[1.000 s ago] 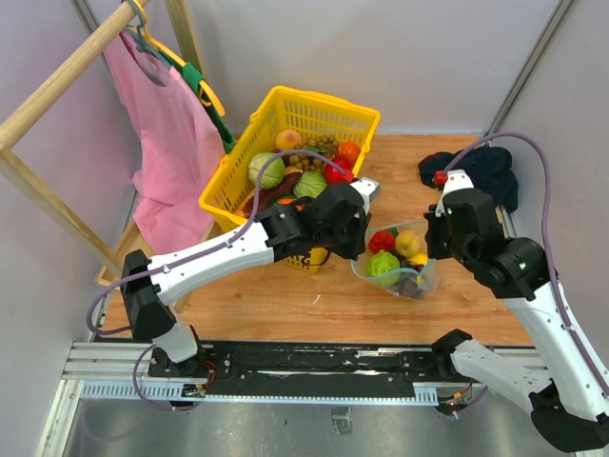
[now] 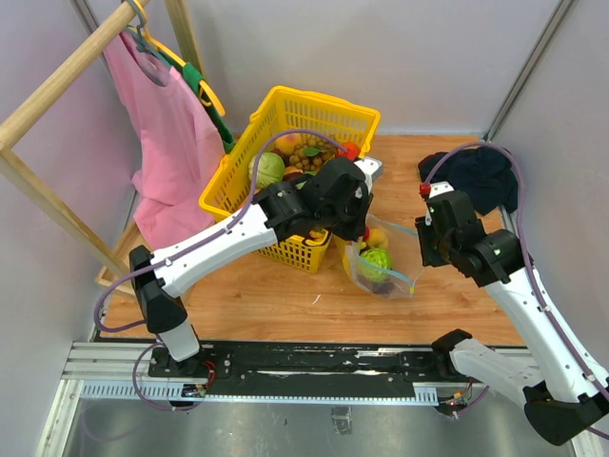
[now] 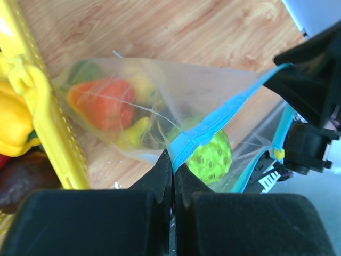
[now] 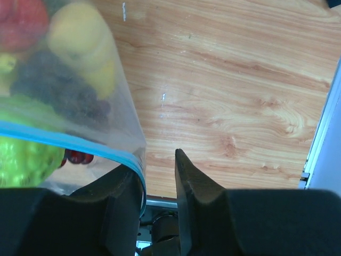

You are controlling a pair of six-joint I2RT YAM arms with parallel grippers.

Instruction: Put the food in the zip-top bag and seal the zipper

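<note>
A clear zip top bag [image 2: 388, 285] with a blue zipper strip [image 3: 213, 125] lies on the wooden table, its mouth spread. Through its film show a green bumpy fruit [image 3: 211, 160], a red-orange pepper [image 3: 103, 103], a yellow pepper [image 3: 133, 133] and dark grapes [image 4: 53, 80]. My left gripper is shut on the bag's rim at the blue strip. At the bag's right side, my right gripper stands open; the strip curves along the inner side of its left finger [image 4: 120, 186], and the other finger is clear of it.
A yellow basket [image 2: 333, 107] of toy produce stands behind and left, close to my left arm. Dark cloth [image 2: 471, 181] lies at the back right. Pink clothing [image 2: 166, 143] hangs from a wooden rack at left. Bare table lies in front of the bag.
My right gripper has shifted left and is now open beside the rim. The bag's mouth has narrowed, its right side sagging left and forward. My left gripper has risen and moved a little toward the back.
</note>
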